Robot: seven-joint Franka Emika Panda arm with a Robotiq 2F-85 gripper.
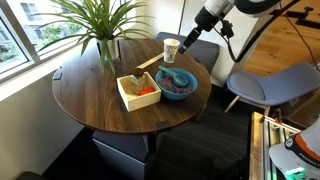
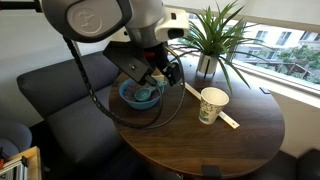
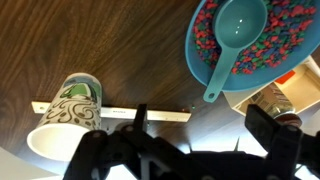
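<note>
With its fingers apart and nothing between them, my gripper hangs above the table; its two fingers (image 3: pixel 262 125) show at either side of the wrist view's lower edge. A blue bowl (image 3: pixel 205 72) full of small red and dark pieces lies at the top right there. A teal scoop (image 3: pixel 238 28) rests in it, its handle reaching over the rim. The patterned paper cup (image 3: pixel 68 132) stands at the lower left of that view, apart from the fingers. Exterior view 1 has the gripper (image 1: pixel 187 42) just right of the cup (image 1: pixel 171 47).
Beside the bowl sits a light wooden box (image 1: pixel 138 97) with a brown-topped jar (image 1: pixel 137 80) inside. A pale flat stick (image 1: pixel 150 61) lies near the cup. The potted plant (image 1: pixel 105 40) stands farther back. Bare table (image 1: pixel 90 95) lies to the left.
</note>
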